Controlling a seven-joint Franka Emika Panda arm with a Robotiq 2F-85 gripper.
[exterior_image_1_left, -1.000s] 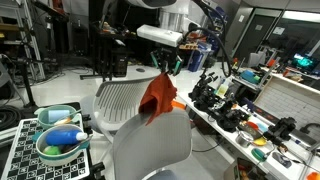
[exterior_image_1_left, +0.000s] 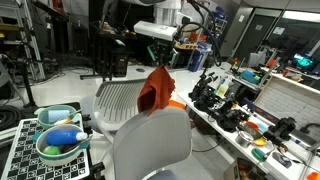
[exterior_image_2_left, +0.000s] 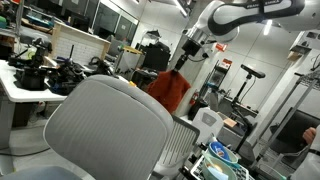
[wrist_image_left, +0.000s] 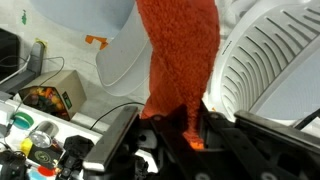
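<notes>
A red-orange cloth (exterior_image_1_left: 157, 91) hangs down from my gripper (exterior_image_1_left: 164, 64), above and just behind the near grey chair back (exterior_image_1_left: 150, 140). In the second exterior view the cloth (exterior_image_2_left: 168, 91) dangles behind the large chair back (exterior_image_2_left: 110, 125), beside a second, slatted chair (exterior_image_2_left: 182, 140). Seen from the wrist, the cloth (wrist_image_left: 182, 65) runs between my fingers and away toward the floor, with my gripper shut on it. The fingertips are partly covered by its folds. Whether the cloth's lower end touches a chair cannot be told.
A slatted grey chair (exterior_image_1_left: 120, 98) stands behind the near one. To the left, a basin (exterior_image_1_left: 62, 145) holding bowls and a blue item sits on a dark rack. On the right a white table (exterior_image_1_left: 225, 118) is crowded with dark tools and small objects.
Over the last second my gripper and the cloth have shifted slightly, and the cloth now hangs more upright. Compared with about a second ago, hardly anything has moved.
</notes>
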